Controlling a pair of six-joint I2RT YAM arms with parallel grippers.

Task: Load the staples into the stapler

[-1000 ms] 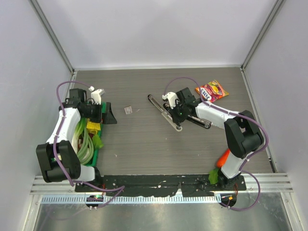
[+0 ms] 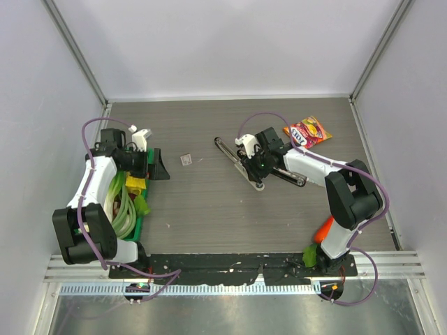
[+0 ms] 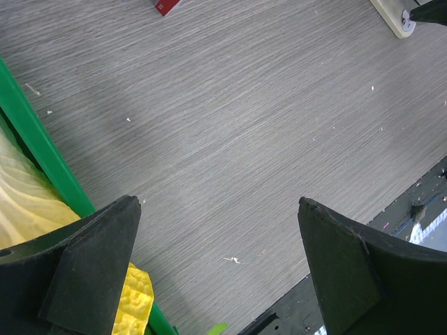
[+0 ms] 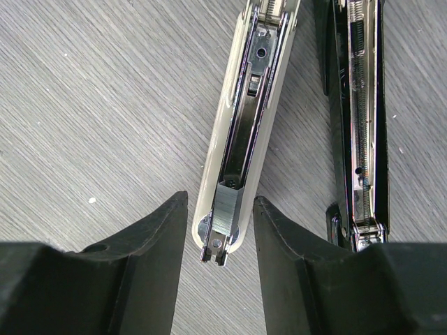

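Note:
The stapler lies opened out on the table, its cream base (image 2: 253,180) carrying the metal magazine (image 4: 239,136). A short grey strip of staples (image 4: 226,208) sits in the magazine near its front tip. My right gripper stands over that tip, its fingers apart on either side of the strip, touching neither side as far as I can see. Beyond the basket's edge, my left gripper (image 2: 159,165) hangs open and empty above the table, far left of the stapler.
A black stapler part with a spring (image 4: 362,132) lies right of the base. One small flat item (image 2: 186,159) rests mid-table. The green basket (image 2: 137,230) holds produce on the left; a chip bag (image 2: 308,131) lies back right. Front centre is bare.
The right gripper's fingers have spread a little at the stapler over the last second. The left arm and the stapler look unmoved.

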